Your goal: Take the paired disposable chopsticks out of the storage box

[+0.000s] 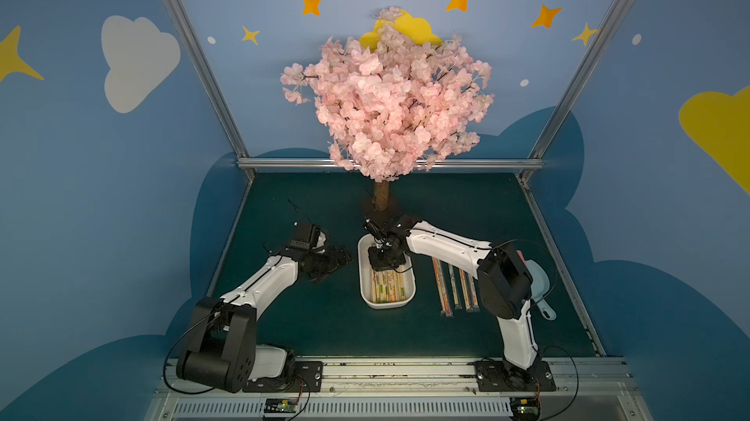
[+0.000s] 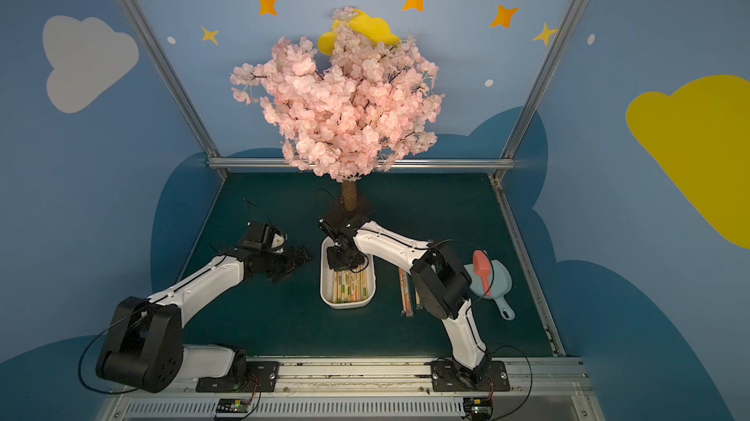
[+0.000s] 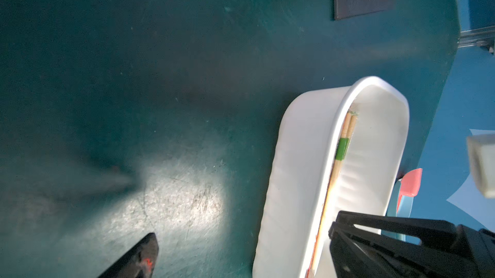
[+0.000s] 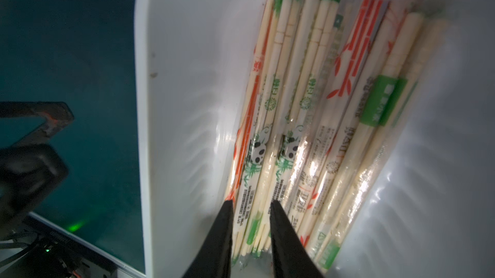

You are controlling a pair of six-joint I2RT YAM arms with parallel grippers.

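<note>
A white storage box [image 1: 361,284] holds several wrapped pairs of chopsticks [image 4: 309,118], lying side by side lengthwise. Over the box hangs my right gripper, pointing down at the chopsticks; its fingertips are a narrow gap apart, with no pair seen lifted between them. From above, its body hides the far part of the box. To the left of the box, my left gripper is open and empty, its fingers wide apart near the box's side wall. More wrapped chopsticks [image 1: 441,288] lie on the table right of the box.
A light blue pan [image 2: 500,284] with a pink utensil [image 2: 482,271] on it sits at the right. Behind the box stands a pink blossom tree [image 1: 381,194]. The table in front of the box is clear.
</note>
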